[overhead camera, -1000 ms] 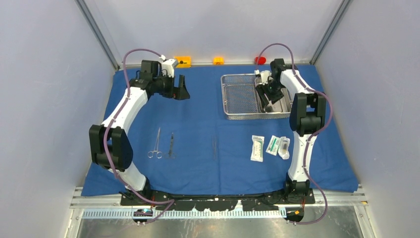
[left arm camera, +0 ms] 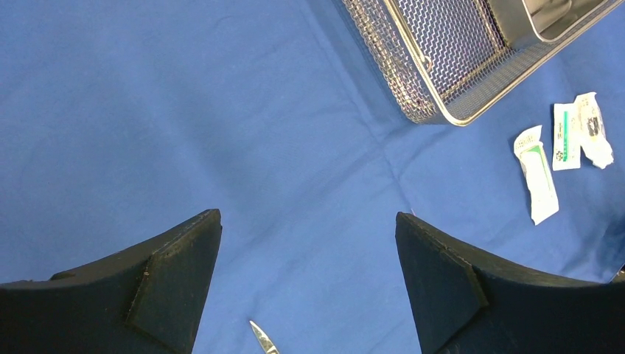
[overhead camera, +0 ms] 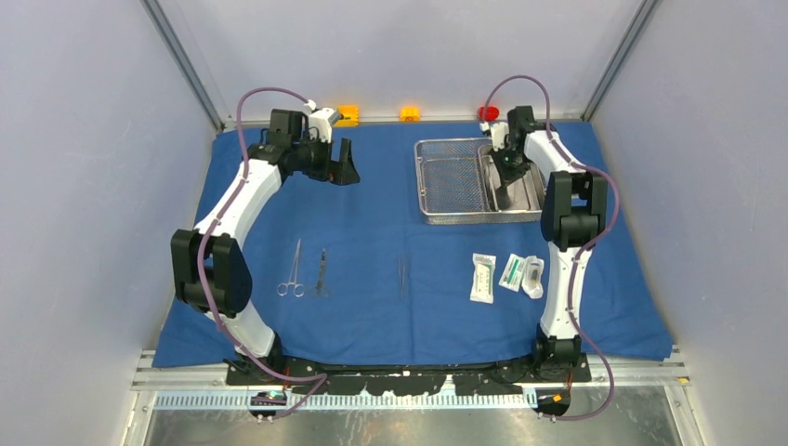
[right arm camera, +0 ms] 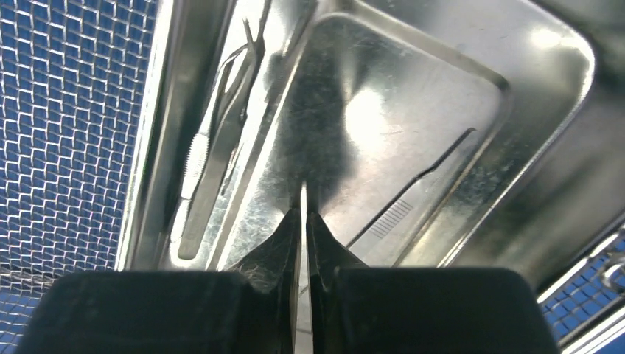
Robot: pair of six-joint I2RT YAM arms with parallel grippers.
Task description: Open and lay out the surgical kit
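Note:
In the right wrist view my right gripper is shut over the steel inner tray (right arm camera: 508,85), nothing visibly held between its fingertips. A ridged tweezer-like instrument (right arm camera: 390,217) lies in that tray, slanting right of the fingers and outside them; the fingers hide its near end. Along the tray's left side rest tweezers (right arm camera: 203,199) and other slim instruments, close together. My left gripper is open and empty over the blue drape, left of the mesh basket (overhead camera: 453,219) in the top view.
Scissors (overhead camera: 297,269), another ringed instrument (overhead camera: 321,269) and thin tweezers (overhead camera: 402,277) lie on the drape. Three packets, a long one (overhead camera: 482,278), a green-marked one (overhead camera: 512,272) and a pouch (overhead camera: 532,277), sit at front right. Basket walls surround the inner tray.
The right gripper has gone from open to shut and shifted over the tray. Its fingers missed the ridged tweezer-like instrument as they closed, and came together with nothing between them. The ridged instrument still lies in the tray. The left arm has moved only slightly, its gripper staying open.

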